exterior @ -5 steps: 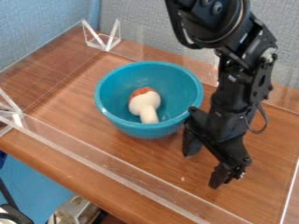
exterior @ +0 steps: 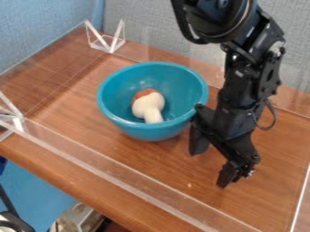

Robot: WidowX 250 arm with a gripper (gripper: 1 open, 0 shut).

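Note:
The black gripper [exterior: 213, 154] is low over the wooden table [exterior: 121, 181], just right of a teal bowl [exterior: 121, 87], its two fingers apart and open with nothing visible between them. Inside the bowl lies a white object with an orange-red top [exterior: 148, 107], like a toy mushroom.
A white wire-like stand [exterior: 104, 41] is at the back left and another white piece [exterior: 10, 120] at the left edge. Clear wood lies in front of the bowl and to its right. A blue surface [exterior: 31, 195] shows beyond the table's front-left edge.
The gripper has risen slightly since a second ago. The bowl and its contents have shifted slightly to the back left.

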